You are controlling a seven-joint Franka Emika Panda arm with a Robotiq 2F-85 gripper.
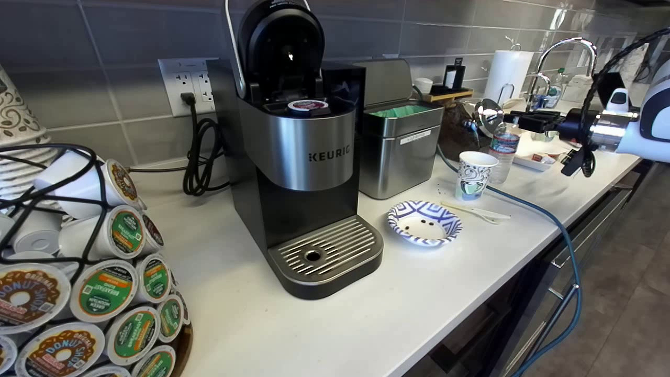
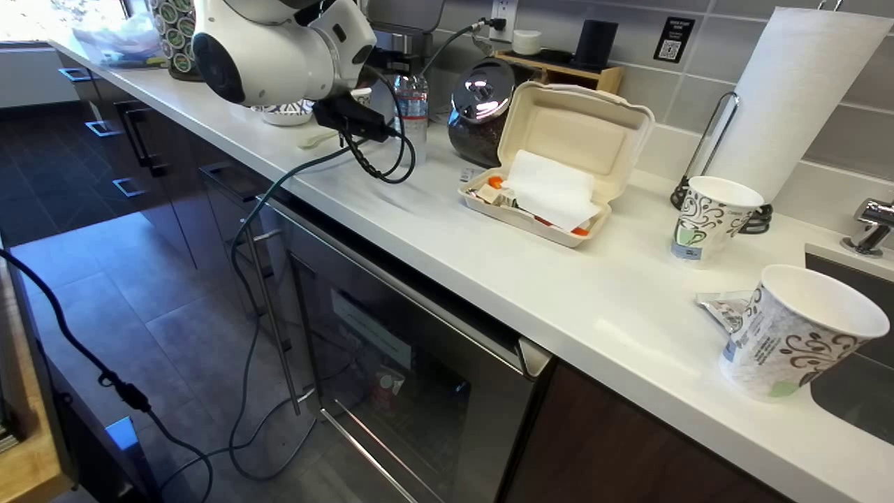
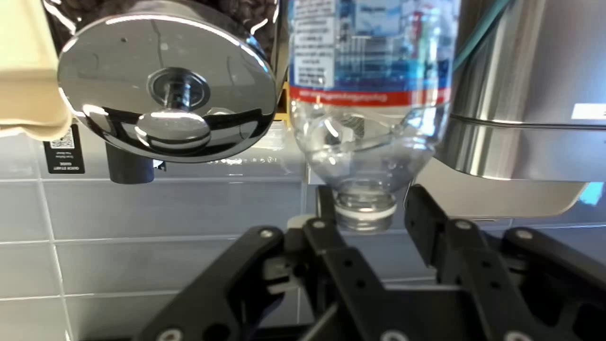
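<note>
A clear plastic water bottle [image 3: 369, 85] with a blue and red label fills the upper middle of the wrist view, which is upside down. Its clear neck lies in line with the gap of my gripper, a finger to each side. The fingers stand apart, and space shows only on the right side of the neck; the left finger is right up against it. From exterior view 1, the bottle [image 1: 504, 151] stands upright on the counter behind a patterned paper cup [image 1: 475, 175], with my gripper [image 1: 510, 118] at its top. The arm partly hides the bottle [image 2: 412, 109] in exterior view 2.
Close around are a coffee-bean jar with a shiny lid [image 3: 170, 85], a steel bin [image 1: 402, 151] and an open takeout box [image 2: 536, 214]. A patterned bowl [image 1: 424, 223] and a coffee maker [image 1: 301, 151] stand farther along. A blue cable [image 1: 559, 226] crosses the counter.
</note>
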